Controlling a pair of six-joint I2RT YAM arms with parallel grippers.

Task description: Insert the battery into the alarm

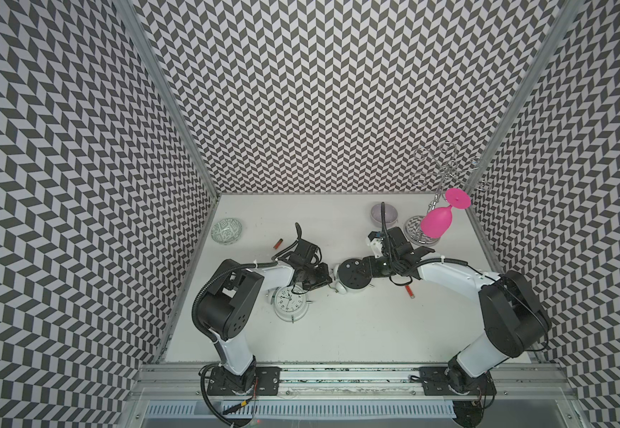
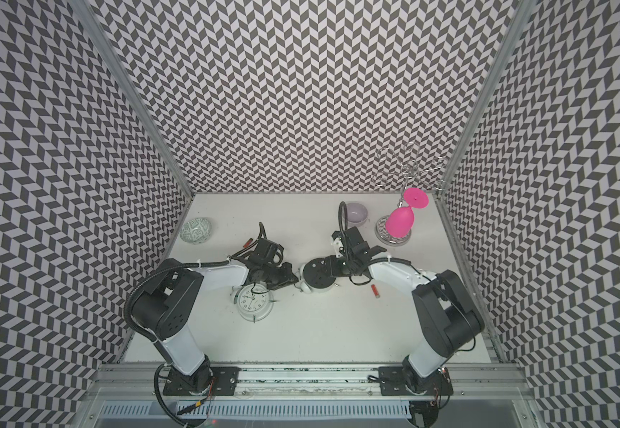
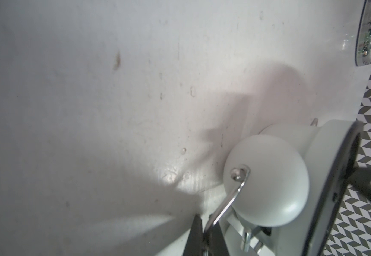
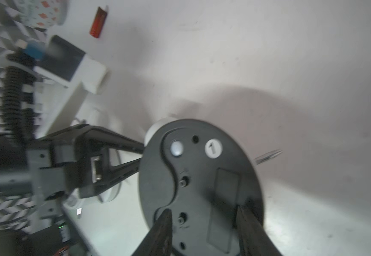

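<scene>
The alarm clock (image 1: 353, 274) lies with its black back up, between the grippers. My left gripper is shut at the bell end, a thin metal rod running over its fingertips. My right gripper is over the black back (image 4: 194, 166), fingers apart at the plain rectangular panel, seemingly with nothing between them; blur hides whether they touch it. One red battery (image 1: 278, 243) lies behind the left gripper, another (image 1: 410, 290) right of the clock.
A second clock (image 1: 290, 302) lies face up beside the left gripper. A green bowl (image 1: 226, 229) sits back left; a lilac bowl (image 1: 383, 212) and a metal stand with a pink glass (image 1: 436, 222) stand back right. The front centre is clear.
</scene>
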